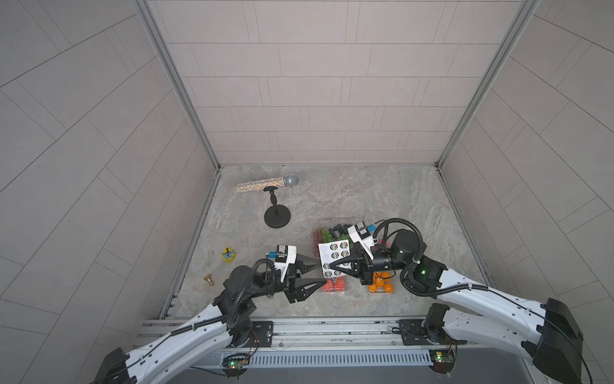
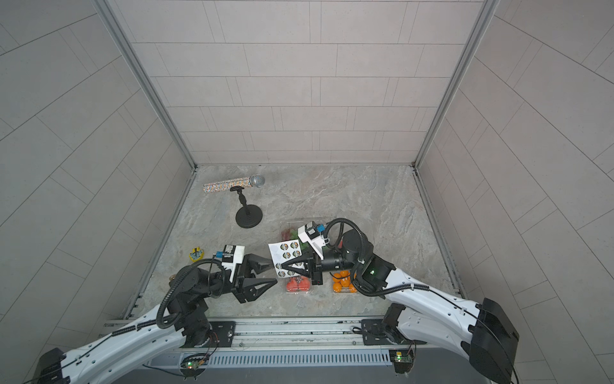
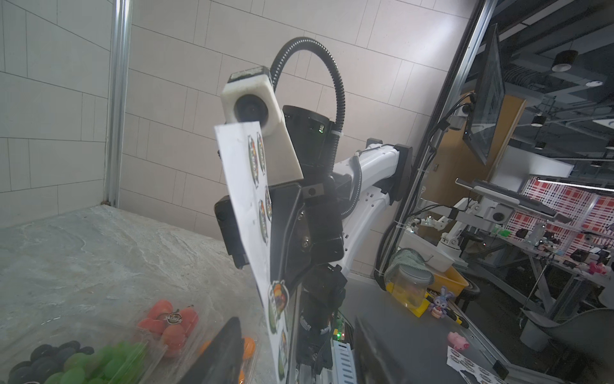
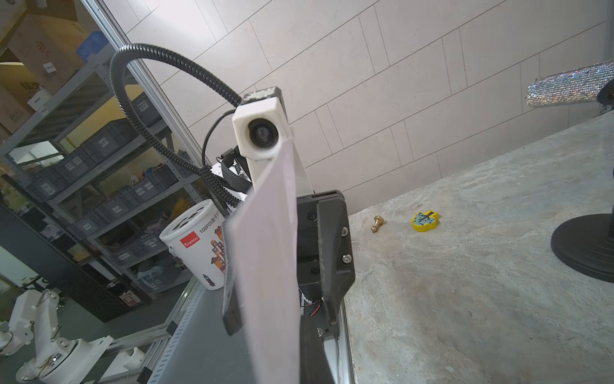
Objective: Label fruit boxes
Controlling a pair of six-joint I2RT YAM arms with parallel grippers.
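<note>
A white sheet of round stickers [image 1: 334,254] hangs upright from my right gripper [image 2: 284,266], which is shut on it. My left gripper [image 1: 319,273] is open just left of the sheet, nothing seen between its fingers. In the left wrist view the sheet [image 3: 243,179] is nearly edge-on, with several stickers showing. Below and behind lie clear fruit boxes: red fruit [image 1: 333,284], orange fruit [image 1: 380,284], and green and dark fruit [image 3: 121,364], partly hidden by the arm and sheet.
A black stand [image 1: 277,216] and a glittery microphone [image 1: 262,183] stand at the back left. A yellow toy [image 4: 425,220] and a small brass piece [image 4: 377,223] lie at the left. The back right of the table is clear.
</note>
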